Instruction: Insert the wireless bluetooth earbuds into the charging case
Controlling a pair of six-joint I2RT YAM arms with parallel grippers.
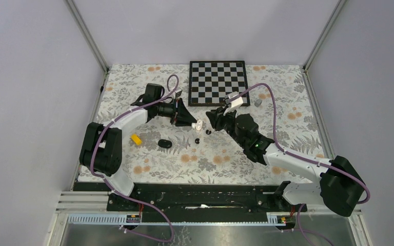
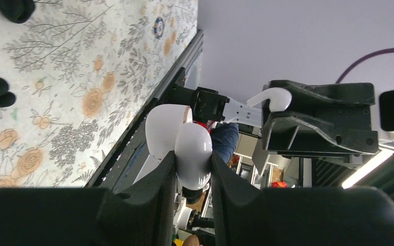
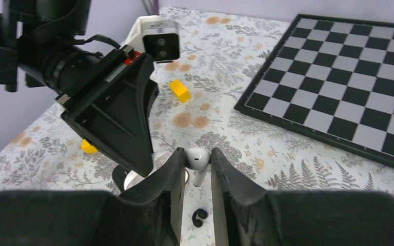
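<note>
In the top view my left gripper is shut on the white charging case, held above the table's middle. The left wrist view shows the case pinched between the fingertips, with its white lid standing open behind. My right gripper is shut on a white earbud, its short stem pointing down. That earbud also shows at the upper right of the left wrist view, apart from the case. The case's inside is hidden.
A black oval case and two small black pieces, one near the left gripper and one between the arms, lie on the patterned cloth. A yellow block is at left, a chessboard behind. The front cloth is clear.
</note>
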